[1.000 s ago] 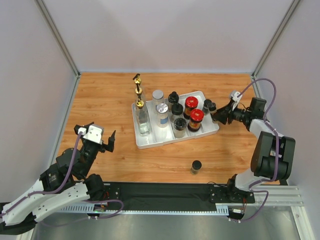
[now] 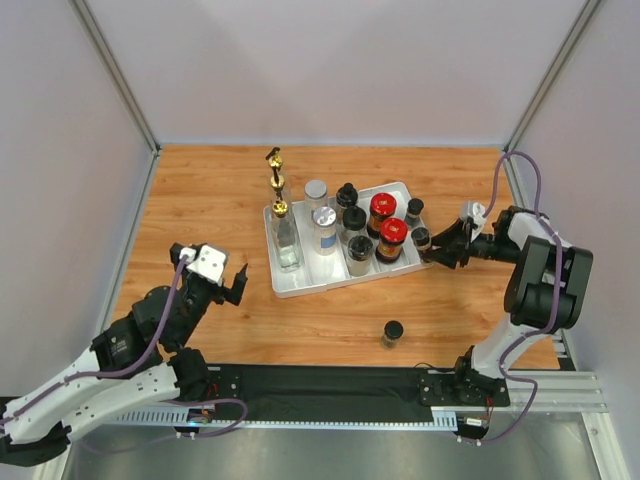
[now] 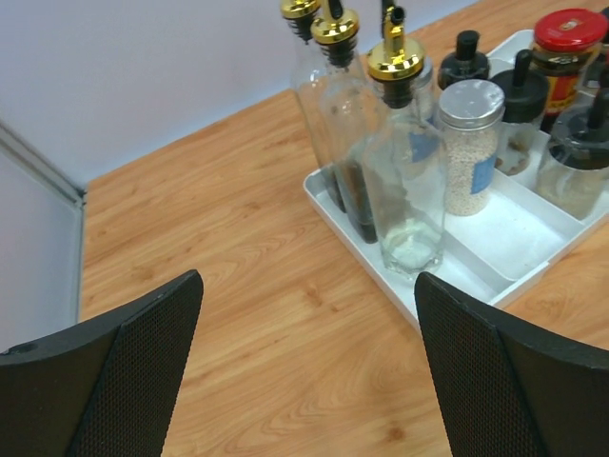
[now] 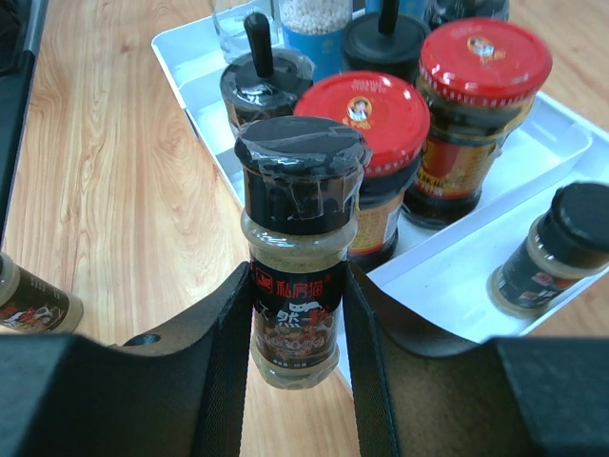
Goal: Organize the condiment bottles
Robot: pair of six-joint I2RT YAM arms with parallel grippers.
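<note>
The white tray (image 2: 314, 283) holds glass oil bottles (image 3: 407, 190) with gold spouts, white-lidded shakers (image 2: 324, 232), black-lidded jars, red-lidded sauce jars (image 2: 392, 240) and a small black-capped bottle (image 4: 538, 257) in its right compartment. My right gripper is shut on another small spice bottle (image 4: 301, 195), held upright at the tray's right end beside the red jars. My left gripper (image 2: 215, 278) stands open over the table at the lower left of the top view, apart from the tray, with nothing between its fingers.
A small black-capped bottle (image 2: 393, 335) stands alone near the table's front edge. Wooden table (image 2: 200, 170) is clear left of the tray and at the back. Walls border the sides and back.
My right gripper has moved toward the front with the bottle, along the tray's right end. My left gripper has shifted slightly to the right.
</note>
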